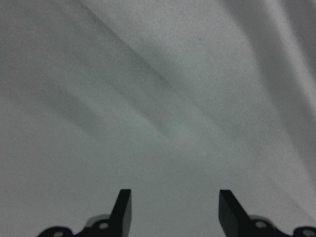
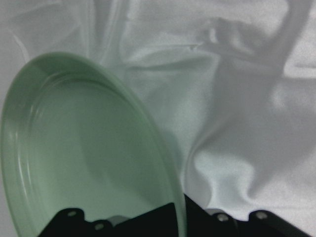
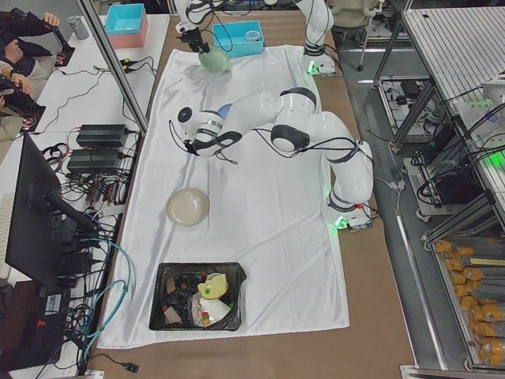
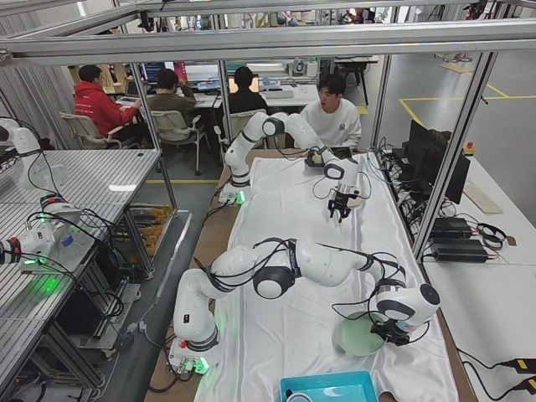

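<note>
My left gripper point(image 3: 191, 148) hovers over bare white cloth; its fingers point(image 1: 121, 207) stand wide apart with nothing between them. My right gripper point(image 4: 389, 333) is shut on the rim of a pale green plate point(image 2: 89, 138), which is lifted at that side in the camera left view, at the far end of the cloth. A beige plate point(image 3: 187, 207) lies on the middle-left of the cloth. A blue plate point(image 3: 225, 110) is mostly hidden behind my left arm.
A black bin point(image 3: 158, 316) of mixed items sits at the near end of the cloth point(image 3: 276, 260). A blue tray point(image 4: 335, 381) with a cup stands beyond the green plate. The cloth between beige plate and bin is clear.
</note>
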